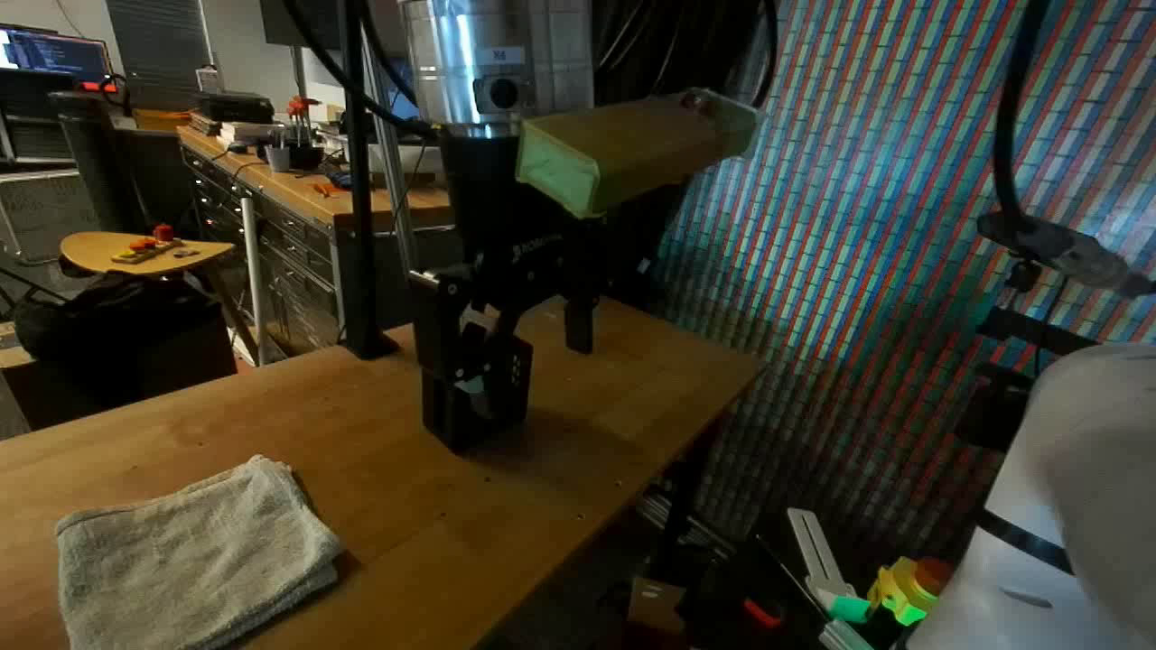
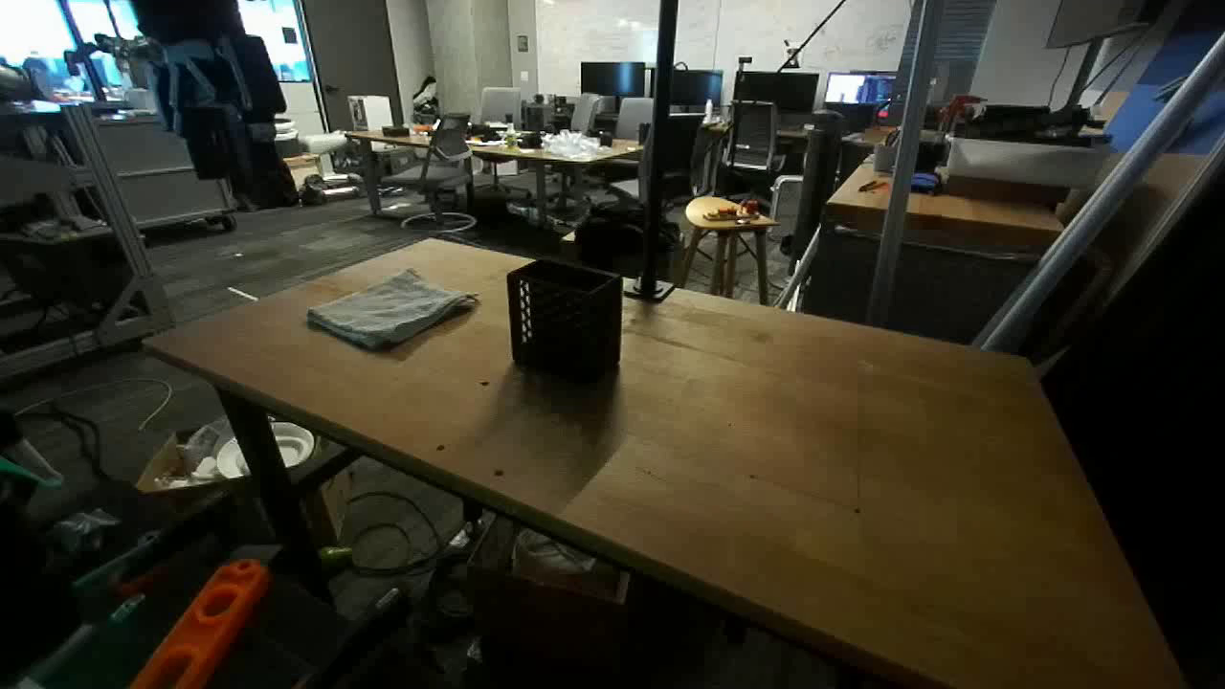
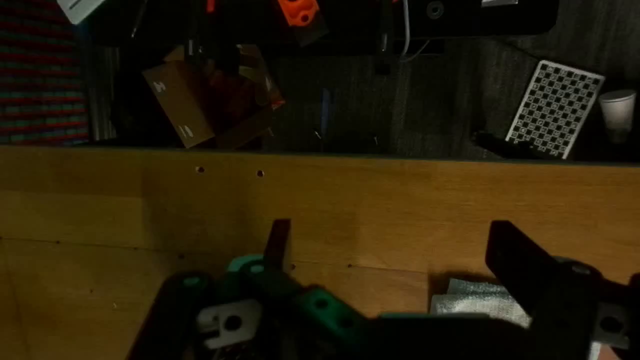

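My gripper is open in the wrist view, its two dark fingers wide apart with bare tabletop showing between their tips. In exterior view 1 the gripper [image 1: 527, 374] points down over the table. A small black crate with holes in its sides [image 2: 565, 320] stands upright on the table. From exterior view 1 the crate [image 1: 520, 374] is partly hidden by the near finger and merges with it in the dark; whether they touch I cannot tell. A folded grey cloth [image 1: 200, 558] lies flat on the table, partly covered by a finger in the wrist view.
The wooden table [image 2: 804, 482] is otherwise clear, with wide free room on the right in exterior view 2. A black post [image 2: 657, 149] rises at its far edge, near the crate. Beyond the table's edge, a cardboard box [image 3: 180, 102] is down near the floor.
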